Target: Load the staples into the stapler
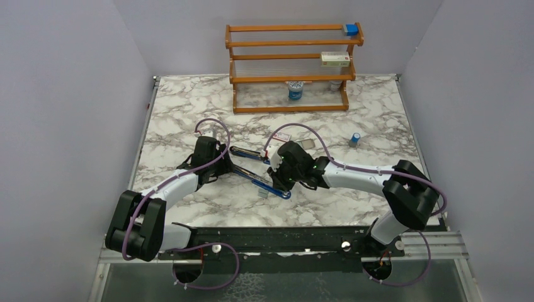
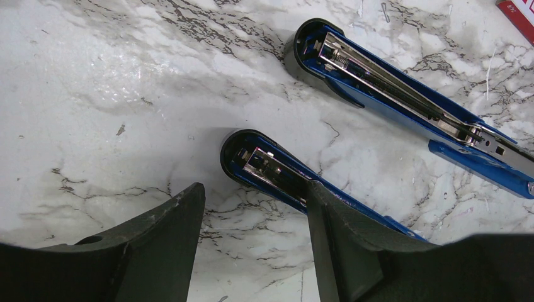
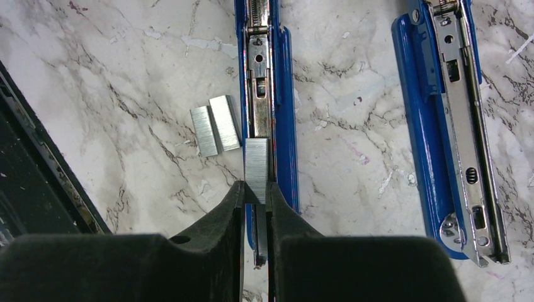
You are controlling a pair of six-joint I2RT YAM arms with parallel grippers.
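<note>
In the right wrist view, my right gripper is shut on a silver strip of staples (image 3: 257,157). That strip lies lengthwise over the metal channel of the nearer opened blue stapler (image 3: 287,119); whether it rests fully inside is unclear. At the stapler's dark head end, my left gripper is part open, its right finger (image 2: 334,233) overlapping the stapler body in view. Nothing is seen held between the left fingers, and contact cannot be told. Farther back lies a second opened blue stapler (image 2: 403,94).
Two loose staple strips (image 3: 215,126) lie beside the nearer stapler. Behind are a red-and-white box (image 1: 281,137) and a blue-capped container (image 1: 355,138). A wooden rack (image 1: 289,110) stands at the back; the table's left side is mostly bare.
</note>
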